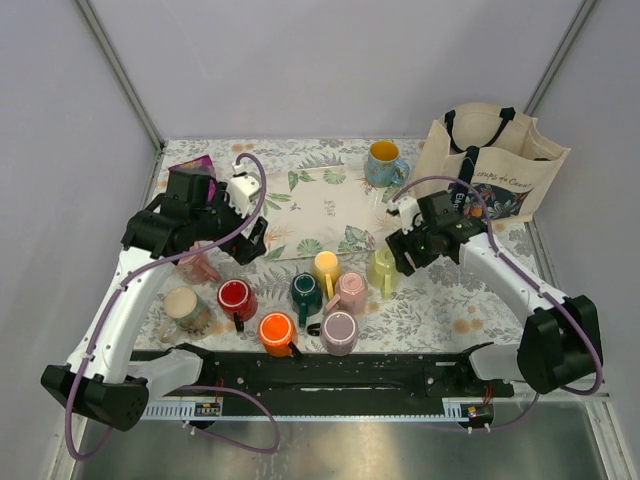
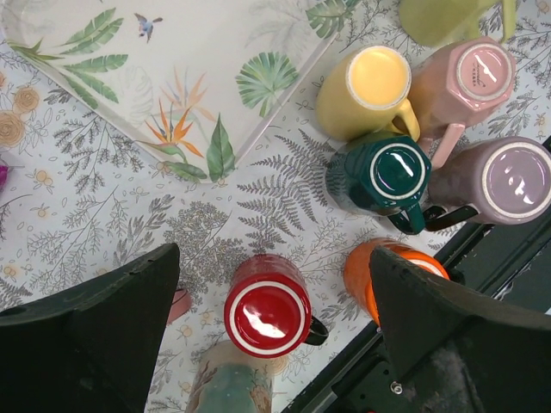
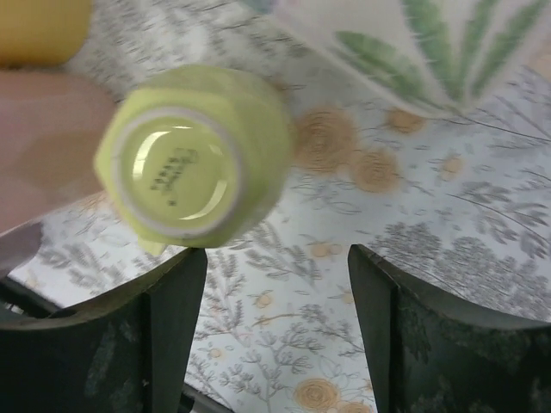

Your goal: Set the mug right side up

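Several mugs stand upside down near the front edge. The green mug (image 1: 383, 268) shows its base in the right wrist view (image 3: 176, 163), just ahead of my open right gripper. Yellow (image 2: 363, 90), pink (image 2: 465, 77), teal (image 2: 379, 176), mauve (image 2: 499, 181), red (image 2: 265, 314) and orange (image 2: 362, 275) mugs fill the left wrist view, with my open left gripper above the red one. A blue mug (image 1: 385, 165) at the back stands upright.
A floral tray (image 1: 310, 190) takes up the middle back. A canvas bag (image 1: 510, 160) stands at the back right. A patch at the front right is clear.
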